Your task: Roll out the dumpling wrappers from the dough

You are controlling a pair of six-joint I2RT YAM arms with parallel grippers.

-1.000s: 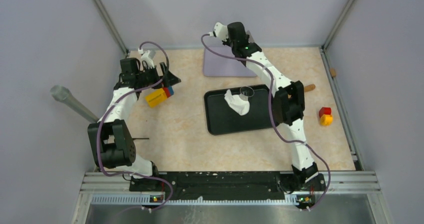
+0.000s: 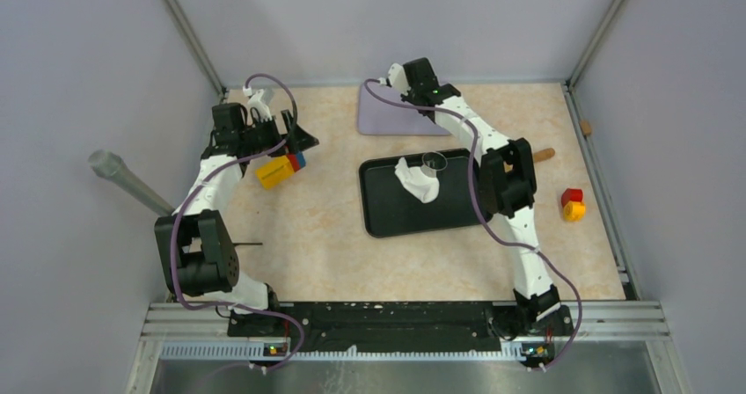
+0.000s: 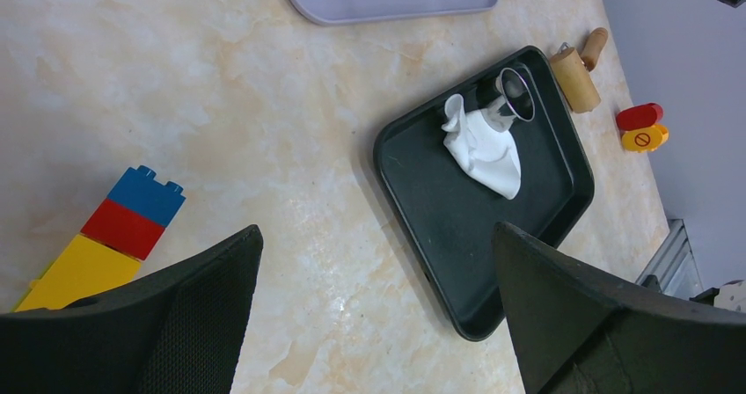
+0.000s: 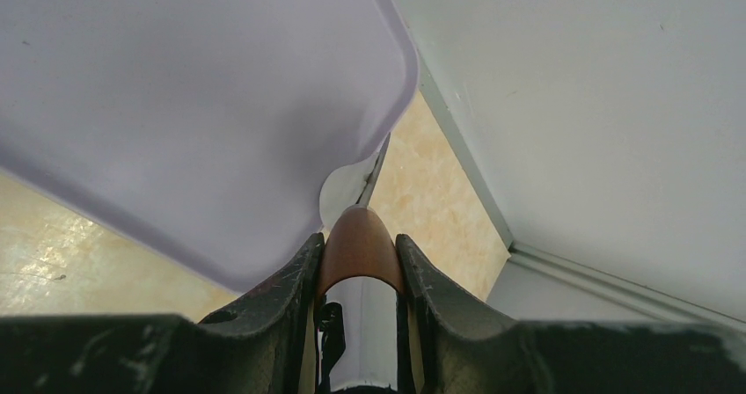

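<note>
A brown wooden-handled tool (image 4: pixel 359 243) is held in my right gripper, which is shut on its handle. Its thin metal edge and a pale rounded part reach the rim of the lilac board (image 4: pixel 220 104); I cannot tell whether they touch. My left gripper stands open and empty, above the table's left side. Inside the black tray (image 3: pixel 440 275) lies a soft white piece (image 3: pixel 488 156), dough or cloth, beside a clear round cutter or cup (image 3: pixel 515 95). A wooden rolling pin (image 3: pixel 576 79) rests beyond the tray's right side, partly covered by the right arm in the top view.
Yellow, red and blue toy blocks (image 2: pixel 275 172) sit close to the left gripper. A red and yellow toy (image 2: pixel 574 206) stands at the far right. Behind the lilac board rises the back wall (image 4: pixel 598 86). Bare table lies left of and in front of the tray.
The right gripper has shifted toward the table's front over the lilac board. The left arm, tray and white piece have stayed put.
</note>
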